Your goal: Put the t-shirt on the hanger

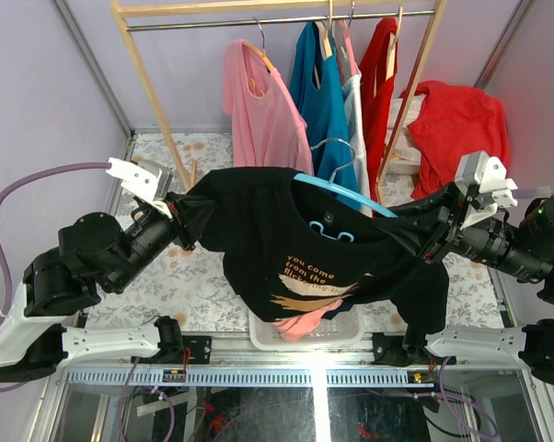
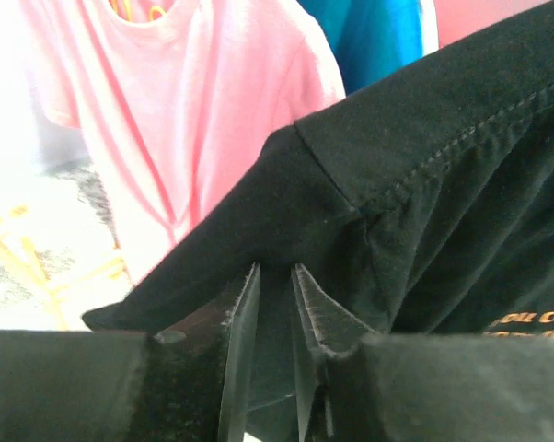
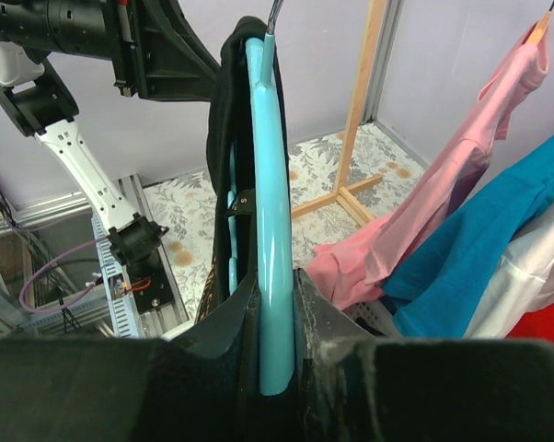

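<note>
The black t-shirt (image 1: 286,235) with a printed front hangs in the air between my two arms. A light blue hanger (image 1: 343,191) runs through its neck, its metal hook pointing up. My right gripper is shut on the hanger's end, and black cloth lies along that end too. At the shirt's left sleeve (image 2: 259,212), my left gripper has its fingertips a narrow gap apart. Black cloth shows in that gap; whether it is pinched is unclear. Most of the hanger's left half is hidden inside the shirt.
Behind, a wooden rack (image 1: 150,92) carries a pink shirt (image 1: 263,110), a teal shirt (image 1: 321,101) and other clothes. Red cloth (image 1: 461,124) lies at the back right. A white bin (image 1: 346,333) with clothes stands below the shirt.
</note>
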